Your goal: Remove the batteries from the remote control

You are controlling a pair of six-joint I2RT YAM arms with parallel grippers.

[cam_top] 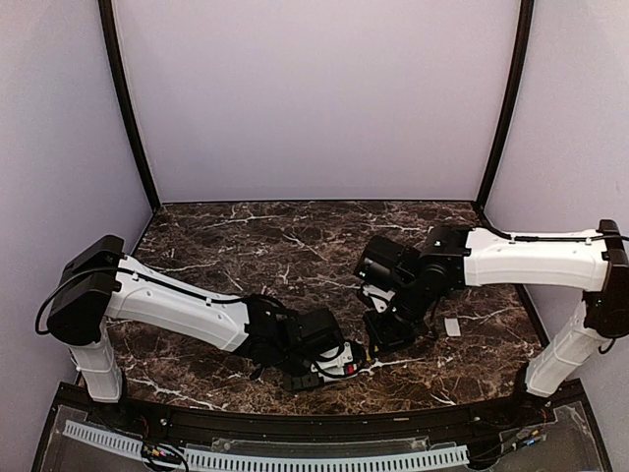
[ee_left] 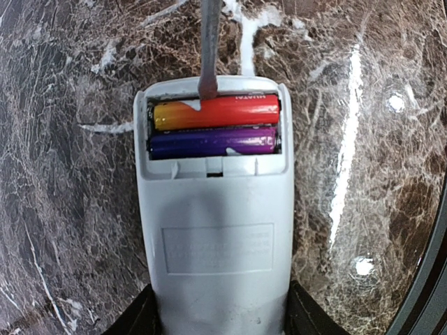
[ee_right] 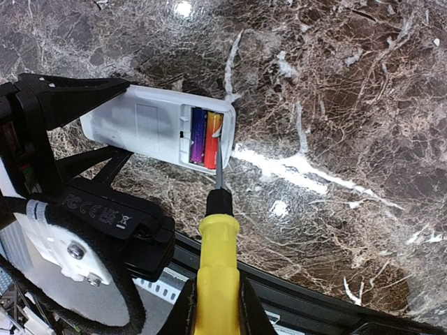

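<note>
A light grey remote control lies back up on the dark marbled table, its battery bay uncovered. A red-and-yellow battery and a purple battery both sit in the bay, the red one nearer the end. My left gripper is shut across the remote's body. In the right wrist view, my right gripper is shut on the yellow handle of a thin metal-tipped tool. The tool's tip reaches over the remote's end wall to the red-and-yellow battery; whether it touches is hard to tell.
A small white flat piece lies on the table to the right of my right gripper. The table's front edge with a white slotted strip runs close below the remote. Behind both arms the tabletop is largely clear.
</note>
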